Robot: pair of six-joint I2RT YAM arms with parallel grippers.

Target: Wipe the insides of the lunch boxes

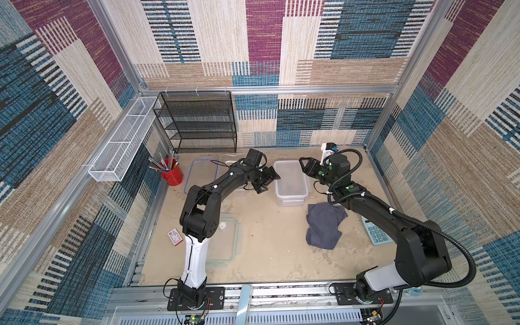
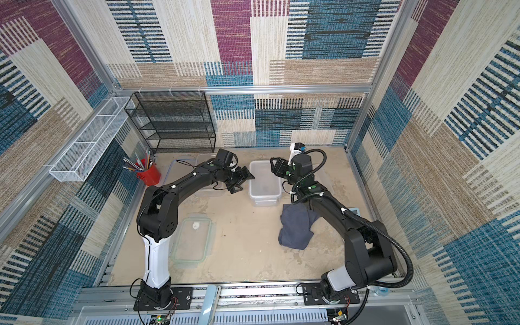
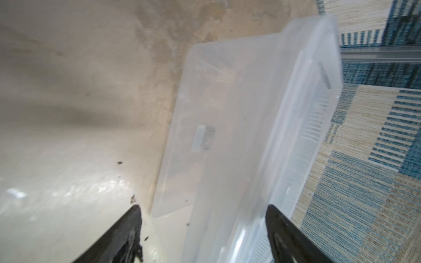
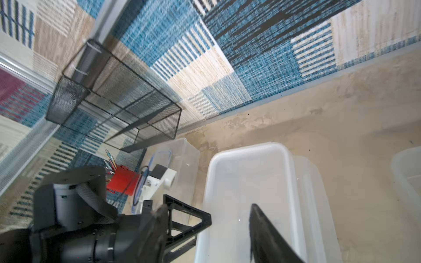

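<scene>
A clear lunch box stands at the middle, between the two grippers. My left gripper is at its left side; in the left wrist view its open fingertips sit by the box's translucent wall, with the wall between them. My right gripper hovers at the box's upper right, fingers apart, nothing seen between them. Another clear box lies behind my left arm. A green-rimmed container lies at the front left. A dark grey cloth rests on the table at the front right.
A red pen cup stands at the back left, by a black wire rack. A card box lies at the left, a calculator at the right. The front middle of the table is clear.
</scene>
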